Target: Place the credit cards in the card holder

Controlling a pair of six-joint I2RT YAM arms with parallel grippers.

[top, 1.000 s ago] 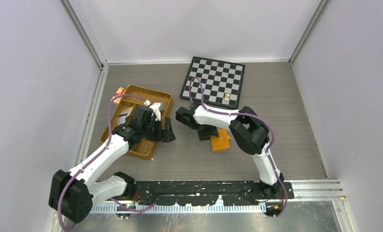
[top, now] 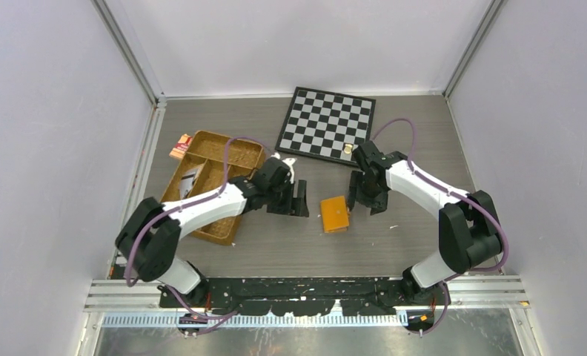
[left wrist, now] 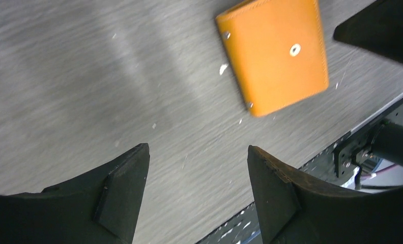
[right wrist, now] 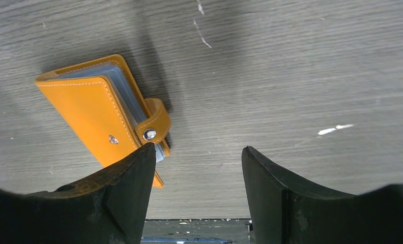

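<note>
The orange card holder [top: 335, 214] rests on the table between the two grippers. From the right wrist view, the holder [right wrist: 87, 109] appears slightly parted, with clear sleeves [right wrist: 119, 84] inside and a snap strap [right wrist: 155, 123] at its edge. My left gripper [top: 299, 199] is left of it, fingers apart; the left wrist view shows bare table between its fingers, and the card holder [left wrist: 276, 53] ahead and to the right. My right gripper [top: 366, 200] stands open just right of the holder, empty between its fingers. No loose credit card can be made out.
A brown divided tray [top: 220, 233] sits on the left, partly under the left arm, with light items [top: 191, 180] inside. A chessboard [top: 326, 122] lies at the back. The table front of the holder is clear.
My right gripper has lifted from the holder's left side and swung across to its right. The left gripper has moved right, away from the tray. The holder has barely shifted.
</note>
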